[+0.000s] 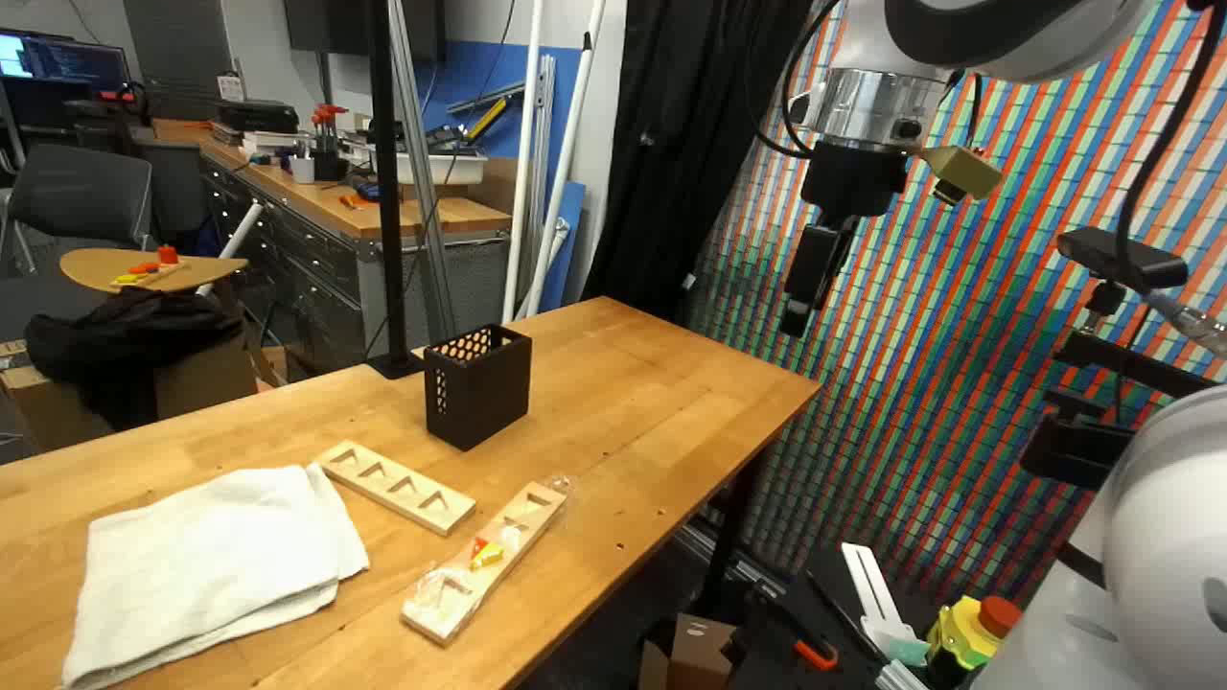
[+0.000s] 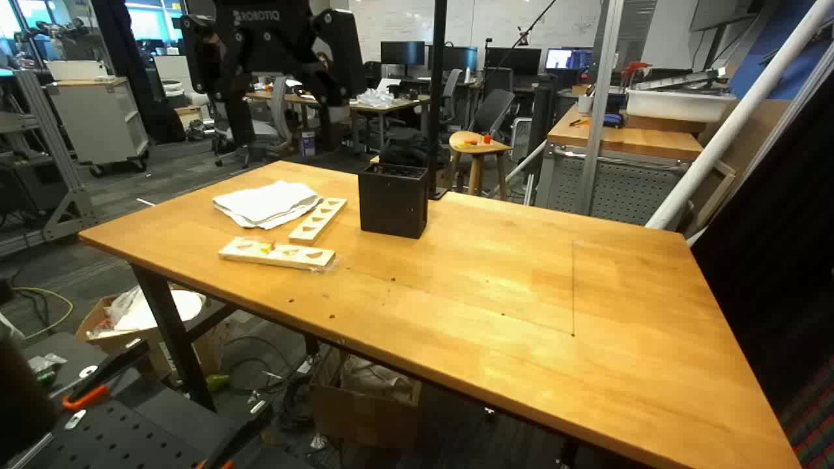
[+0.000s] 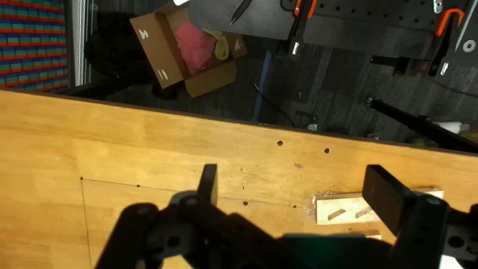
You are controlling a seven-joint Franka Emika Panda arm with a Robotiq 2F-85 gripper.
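High over the wooden table (image 2: 485,266) hangs my gripper, its two fingers spread wide with nothing between them. A wooden strip with triangular cutouts (image 1: 518,523) lies near the table's front edge, small red and yellow pieces (image 1: 488,553) and clear wrap on it. In the wrist view this strip is partly behind one finger. A second notched strip (image 1: 397,487) lies bare beside it. Left of the strips is a folded white cloth (image 1: 219,563). Behind them stands a black box (image 1: 477,391) with a honeycomb pattern; what it may hold is hidden.
A black post (image 1: 388,195) rises at the table's back edge, beside the box. The rest of the tabletop is bare. Past the front edge are an open cardboard box (image 3: 168,49) on the floor and a dark cart (image 3: 251,22) with tools.
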